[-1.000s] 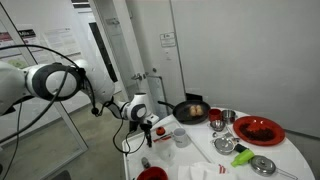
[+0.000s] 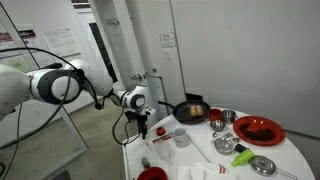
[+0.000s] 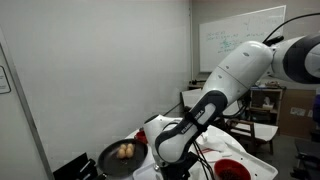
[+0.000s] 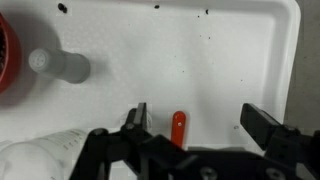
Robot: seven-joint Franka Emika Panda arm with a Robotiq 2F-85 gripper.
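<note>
My gripper is open above the white tabletop (image 4: 225,45), its fingers wide apart with nothing gripped. In the wrist view a small orange-red piece (image 4: 178,128) shows below, between the two fingers; how far beneath them it lies I cannot tell. A grey cylinder (image 4: 60,65) stands to the upper left. Beside it, the red bowl (image 4: 8,58) is cut off by the frame's edge. Part of a white rounded object (image 4: 40,155) fills the lower left corner. From outside, the gripper (image 2: 142,131) hangs over the table's left end, behind the red bowl (image 2: 152,173).
A light mug (image 2: 180,137) stands right of the gripper. Farther back is a dark pan (image 2: 190,108) with brown food. To the right are a red plate (image 2: 258,130), a green item (image 2: 243,157) and a metal pan (image 2: 263,165). Bare tabletop surrounds the orange-red piece.
My gripper has shifted a little left and tilted to point more downward in exterior view 1. The objects on the table appear unmoved.
</note>
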